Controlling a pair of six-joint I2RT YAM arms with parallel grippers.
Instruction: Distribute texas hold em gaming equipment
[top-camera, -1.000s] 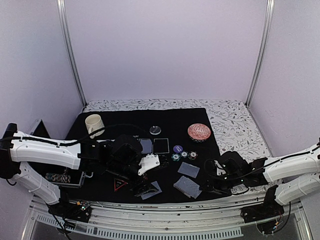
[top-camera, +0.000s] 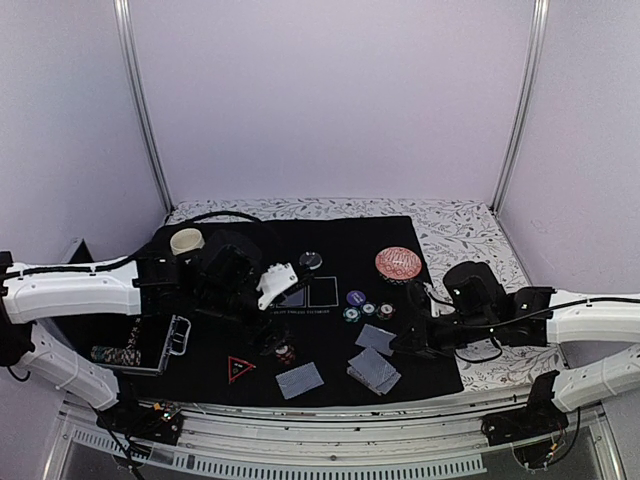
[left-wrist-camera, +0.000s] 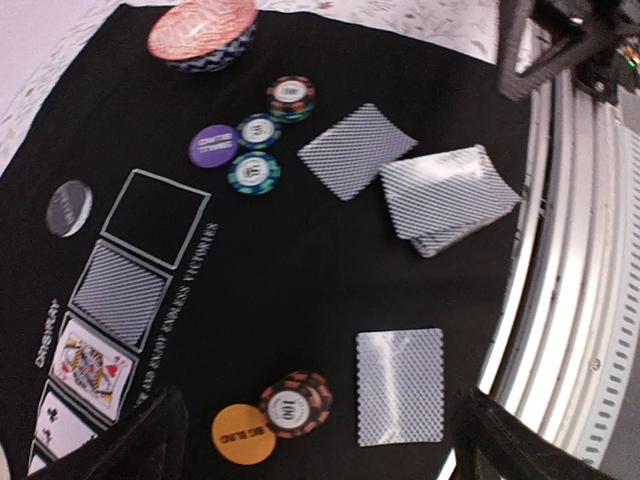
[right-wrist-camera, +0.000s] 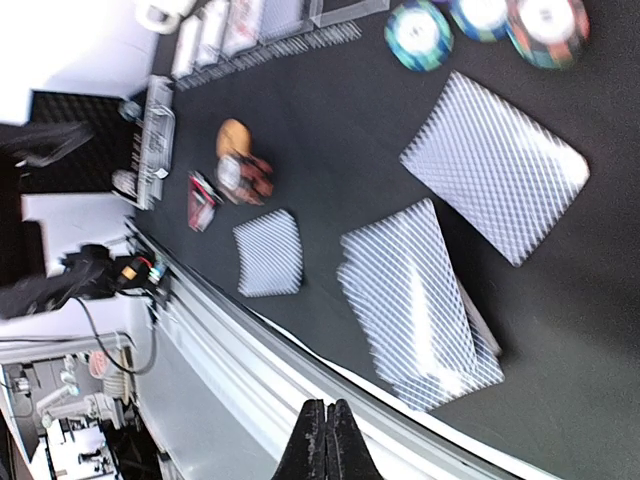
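The card deck (right-wrist-camera: 410, 300) lies near the mat's front edge, its top card shifted askew over the stack. My right gripper is shut with nothing between its fingers, raised above the mat and apart from the deck. One patterned card (right-wrist-camera: 500, 165) lies behind the deck; another card (left-wrist-camera: 400, 388) lies apart to the left. My left gripper is open and empty, over the left middle of the mat near a chip stack (left-wrist-camera: 296, 403) and the orange big blind button (left-wrist-camera: 243, 434).
Behind the deck sit small chip stacks (top-camera: 369, 309) and a purple small blind button (top-camera: 356, 298). A red bowl (top-camera: 398, 264) stands at the back right, a white mug (top-camera: 187, 241) at the back left, and a chip case (top-camera: 150, 345) at the left. Bare mat separates the two front cards.
My right gripper closed at the right edge of the card deck but caught no card. The right gripper has risen away from the deck; the top card now sits more askew. My left arm has lifted back and left, uncovering the left card.
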